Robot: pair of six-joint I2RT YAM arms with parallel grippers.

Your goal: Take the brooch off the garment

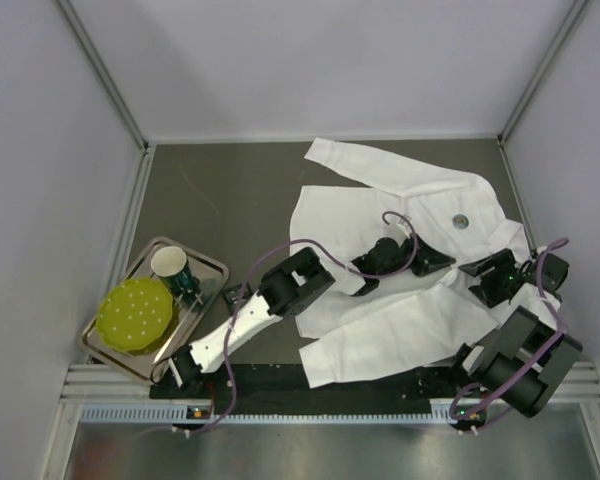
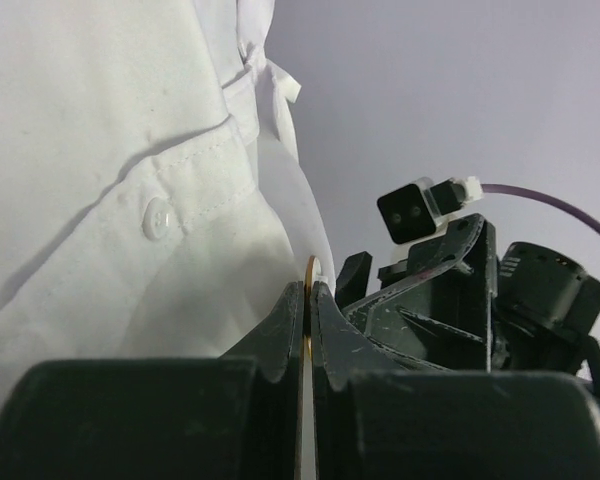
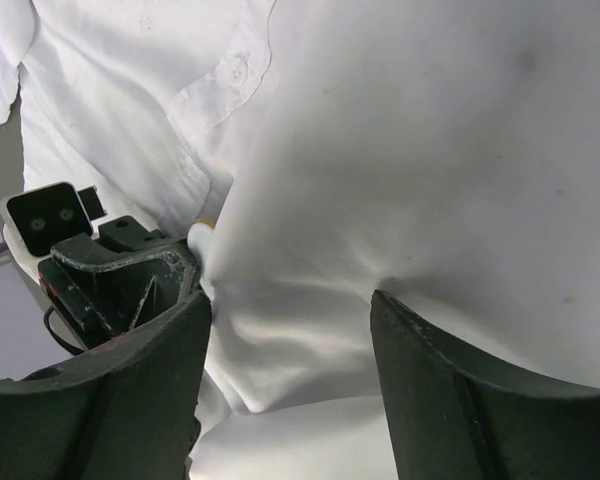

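The white garment (image 1: 390,335) lies spread on the table. In the left wrist view my left gripper is shut on a thin gold-edged piece, the brooch (image 2: 311,268), seen edge-on; most of it is hidden by the fingers and cloth. From the right wrist view, a bit of its gold rim (image 3: 206,222) shows beside a pale oval face, next to the left fingertips. My right gripper stands open close by, its fingers over a raised bulge of white cloth. Whether cloth touches both right fingers, I cannot tell.
A round grey-green disc (image 1: 460,221) lies on the garment behind the grippers. At the left, a metal tray (image 1: 212,268) bears a green dotted plate (image 1: 134,314) and a white-and-green mug (image 1: 175,268). Bare table lies at back left. The right wall is close to the right arm.
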